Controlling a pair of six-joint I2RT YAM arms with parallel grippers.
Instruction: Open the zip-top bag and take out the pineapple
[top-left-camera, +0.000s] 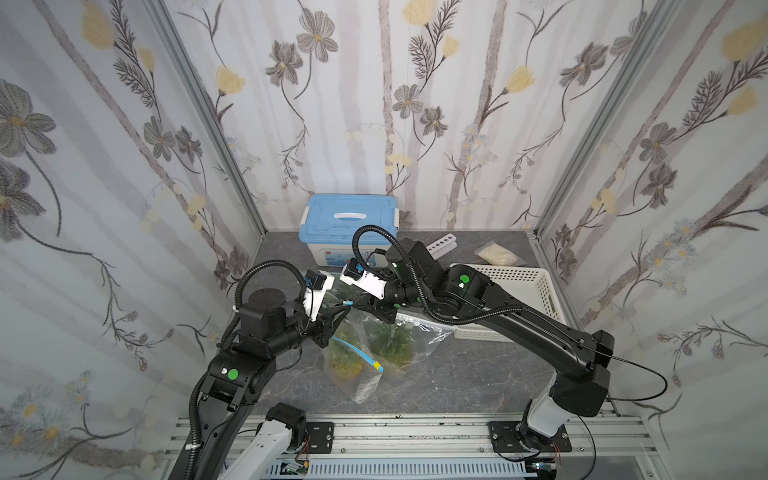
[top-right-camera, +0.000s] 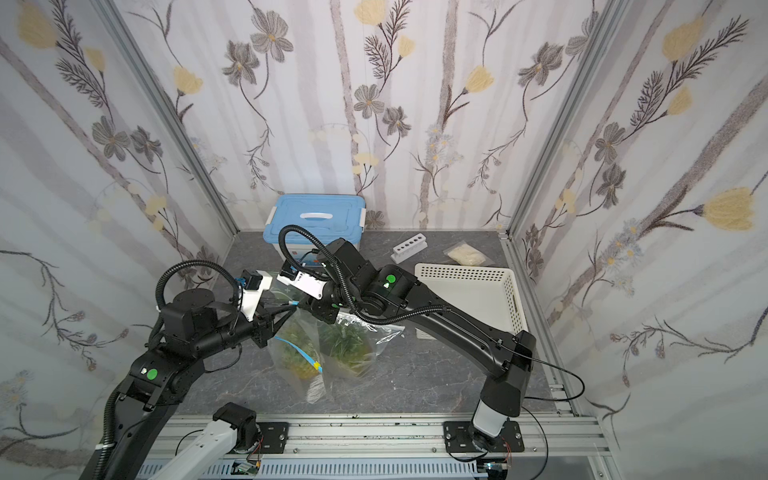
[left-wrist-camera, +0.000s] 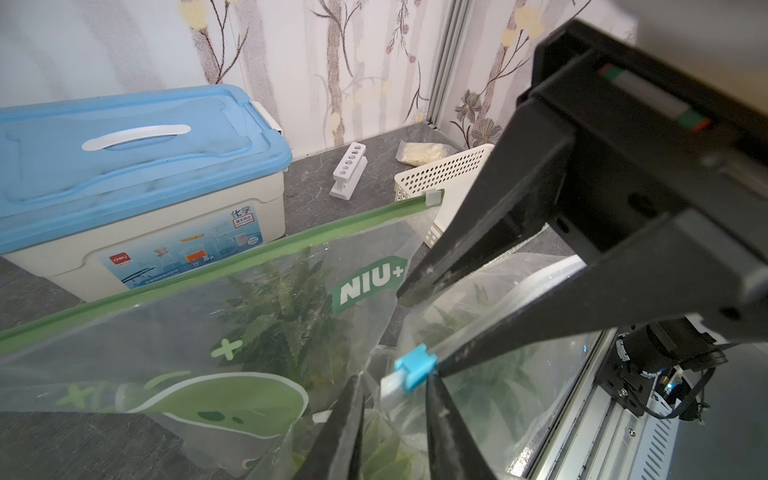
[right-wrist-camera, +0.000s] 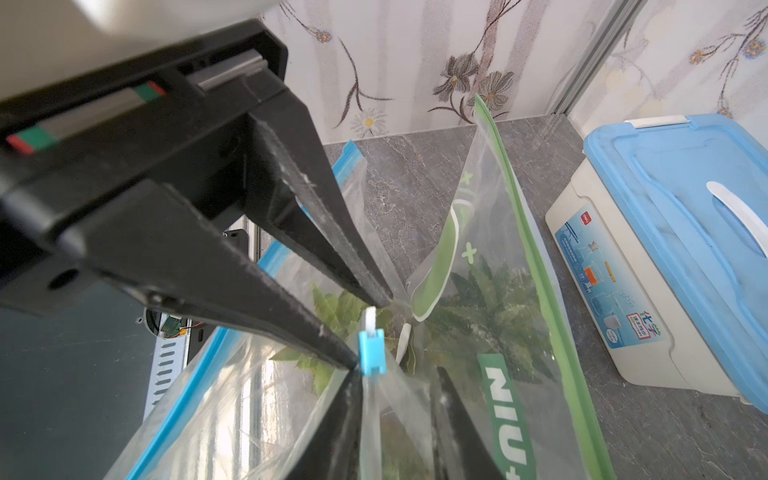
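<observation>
Clear zip bags with leafy green contents lie together on the table. One has a green zip edge (left-wrist-camera: 216, 252) and "NIU+" print, another a blue zip edge (top-left-camera: 356, 350) over something yellowish and leafy. A pale zip strip (right-wrist-camera: 370, 424) carries a blue slider (left-wrist-camera: 416, 366). My left gripper is open, its fingers apart, with the strip's slider end in front of the gap. From the opposite side my right gripper reaches in, also open, with the strip crossing between its fingers. The pineapple cannot be told clearly from the other contents.
A blue-lidded box (top-left-camera: 349, 220) stands behind the bags. A white perforated basket (top-left-camera: 544, 292) is on the right, with a white rack (top-left-camera: 441, 245) and a small packet (top-left-camera: 497, 254) beyond. The dark table (top-left-camera: 496, 376) is clear at front right.
</observation>
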